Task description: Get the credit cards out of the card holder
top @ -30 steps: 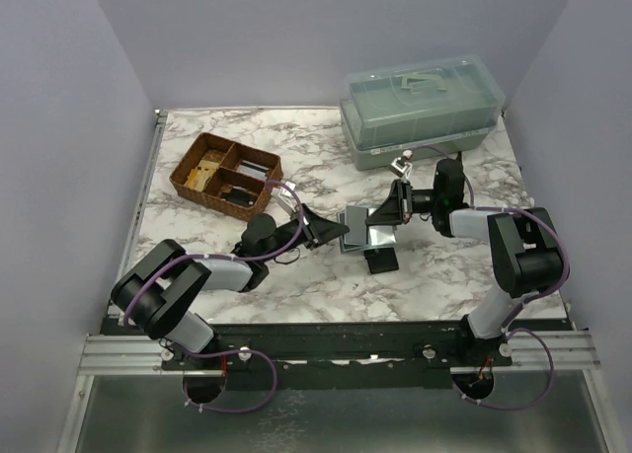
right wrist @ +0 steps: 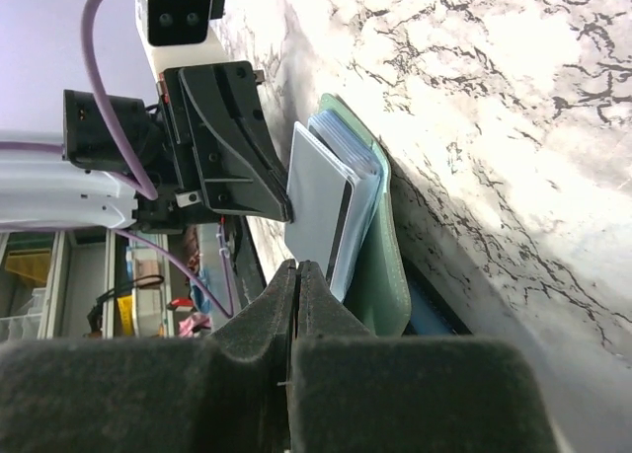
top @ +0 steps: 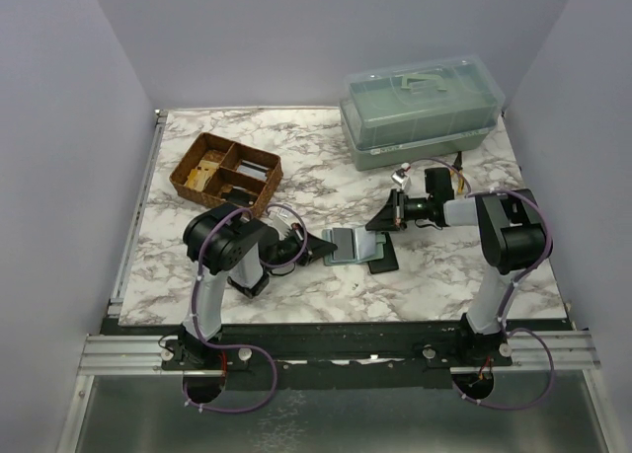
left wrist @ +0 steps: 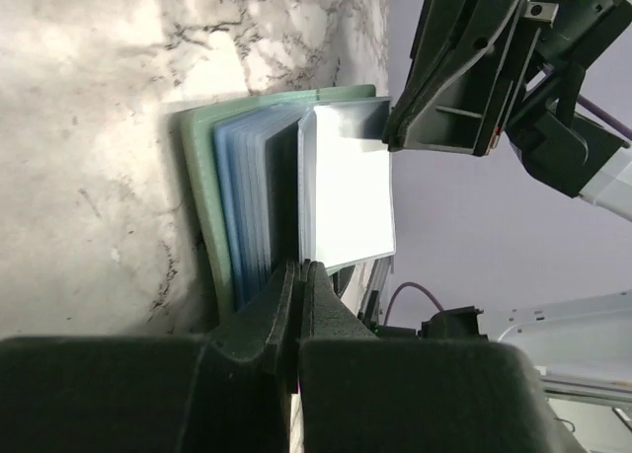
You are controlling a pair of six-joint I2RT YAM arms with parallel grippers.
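The card holder (top: 346, 246), pale green with a bluish stack of clear card sleeves (left wrist: 252, 187) and a white leaf (left wrist: 351, 187), lies between my grippers, partly over a dark flat object (top: 385, 263). My left gripper is shut, its tips at the edge of the sleeves and white leaf; whether anything thin is between them is hidden. My right gripper is also shut, its tips at the holder's other end, nothing visible between them.
A brown compartment basket (top: 226, 174) with small items sits at the back left. A lidded translucent bin (top: 420, 117) stands at the back right. Marble table around the holder is clear.
My left gripper has moved down and slightly left, and the holder's left part now lies further left. My right gripper has shifted well down.
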